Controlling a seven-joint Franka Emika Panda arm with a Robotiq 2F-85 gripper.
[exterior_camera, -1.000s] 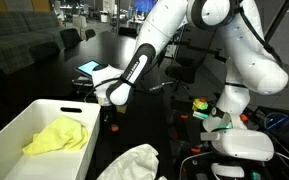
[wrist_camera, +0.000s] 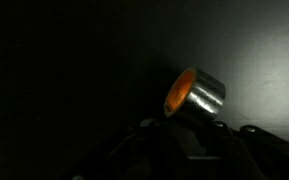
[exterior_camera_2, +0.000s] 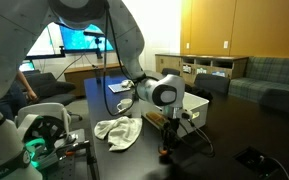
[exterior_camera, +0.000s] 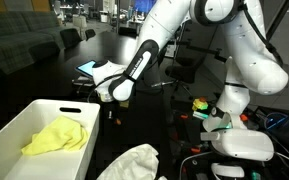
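Note:
A small cylinder (wrist_camera: 202, 98), silvery outside and orange at its open end, lies tilted between the dark fingers at the bottom of the wrist view. My gripper (exterior_camera_2: 166, 147) is shut on it, close to the dark table. In exterior view 2 a small orange spot of the cylinder (exterior_camera_2: 165, 153) shows just below the fingers. The wrist view is very dark, so the exact contact of the fingertips is hard to make out.
Beside the arm stands a white bin (exterior_camera: 19, 128) with a yellow cloth (exterior_camera: 56, 136) inside. A white cloth (exterior_camera: 131, 163) lies on the table (exterior_camera: 99, 160) in front. Behind the arm is a tablet-like item (exterior_camera: 86, 68).
In exterior view 1 the gripper and the orange spot under it have shifted only slightly, apparently a little upward. The bin and the cloths have stayed in place.

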